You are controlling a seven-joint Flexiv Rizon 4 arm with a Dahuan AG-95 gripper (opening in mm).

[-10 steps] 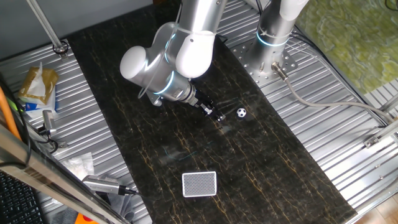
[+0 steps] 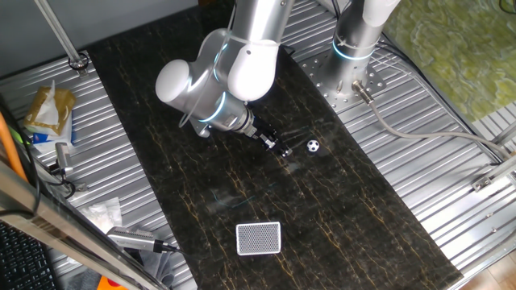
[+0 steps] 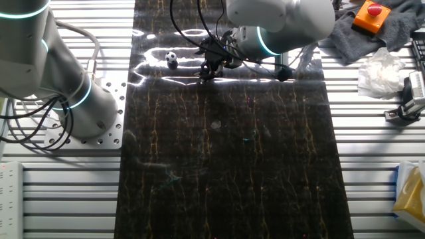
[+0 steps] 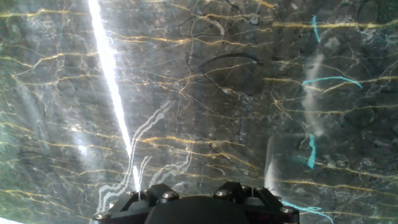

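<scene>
A small black-and-white soccer-pattern ball (image 2: 313, 146) rests on the dark marbled tabletop, close to the robot-base side. My black gripper (image 2: 280, 148) hangs a short way to its left in the first exterior view. Seen from the second exterior view, the ball (image 3: 171, 56) and the gripper (image 3: 204, 63) are clearly apart. Along the bottom of the wrist view, the gripper has its two fingers spread wide, with nothing visible between them. A white mesh-patterned rectangular tray (image 2: 258, 239) lies nearer the front of the table; only the first exterior view shows it.
A metal arm base (image 2: 343, 79) stands beyond the table's right edge. At the left, off the tabletop, are a tissue pack (image 2: 50, 109) and a grey device (image 2: 133, 238). Between gripper and tray the tabletop (image 2: 234, 185) is clear.
</scene>
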